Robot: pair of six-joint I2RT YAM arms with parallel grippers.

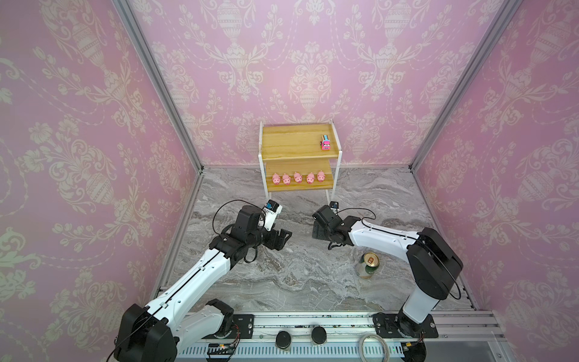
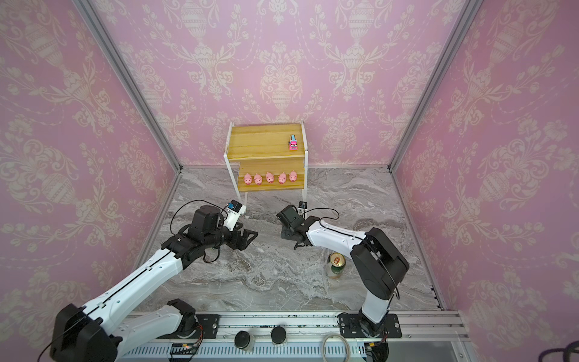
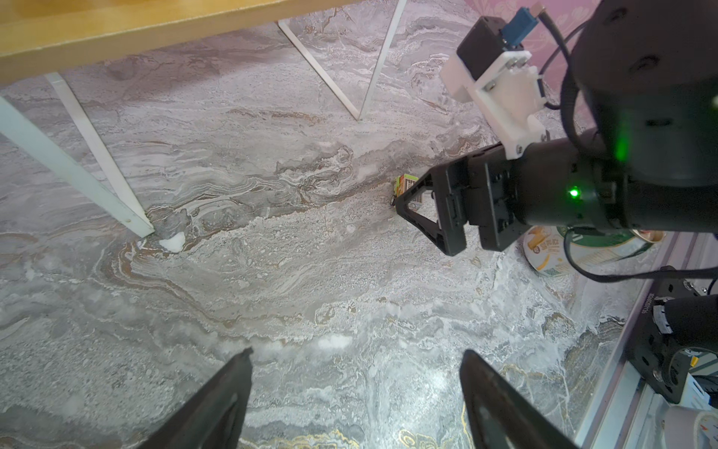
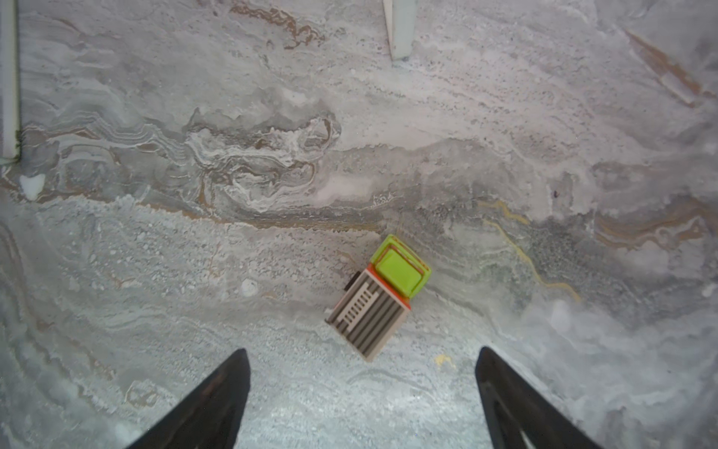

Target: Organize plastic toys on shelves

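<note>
A small toy truck [image 4: 381, 295] with a green cab and greyish slatted bed lies on the marbled table, set diagonally in the right wrist view. My right gripper is open above it, fingers apart on either side and not touching it; in both top views this arm hides the truck. My left gripper stands open over bare table, nothing between its fingers. On the shelf rack's top board [image 1: 289, 138] sits a pink toy truck [image 1: 325, 143] at the right. Several pink pig toys [image 1: 298, 177] stand in a row on the lower board [image 1: 298, 186].
A green and white can with a gold top stands below the right forearm. The rack's white legs [image 3: 359, 97] rest on the table ahead of the grippers. Clear tabletop lies between the arms and at the front.
</note>
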